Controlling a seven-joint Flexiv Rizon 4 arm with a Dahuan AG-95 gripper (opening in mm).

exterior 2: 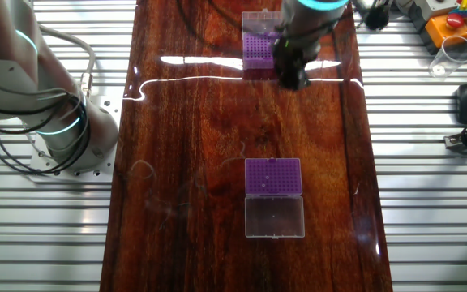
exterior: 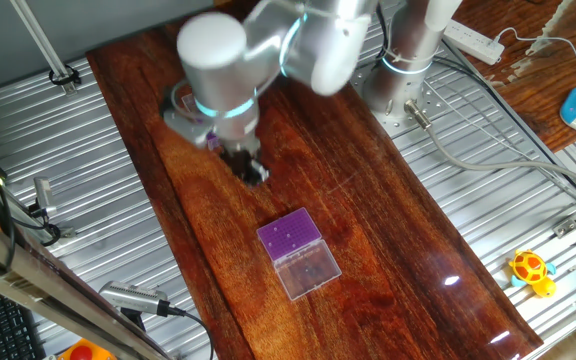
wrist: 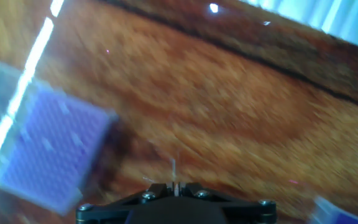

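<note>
Two purple racks with clear hinged lids lie on the wooden table. The near rack (exterior 2: 272, 177) is open, its clear lid (exterior 2: 274, 217) laid flat, with a few small pale specks in its holes. The far rack (exterior 2: 258, 50) is partly covered by the arm in exterior view 1. My gripper (exterior: 256, 176) hangs over the bare wood between the racks, blurred. In the wrist view its fingertips meet at the bottom edge, with a thin pale sliver just beyond them; whether they hold it is unclear. A purple rack (wrist: 58, 146) with pale specks fills the left there.
Bare wood (exterior 2: 193, 162) surrounds the racks. A toy turtle (exterior: 531, 268) sits on the slatted metal surface off the table's right side. A clear cup (exterior 2: 451, 58) stands beyond the table edge in exterior view 2.
</note>
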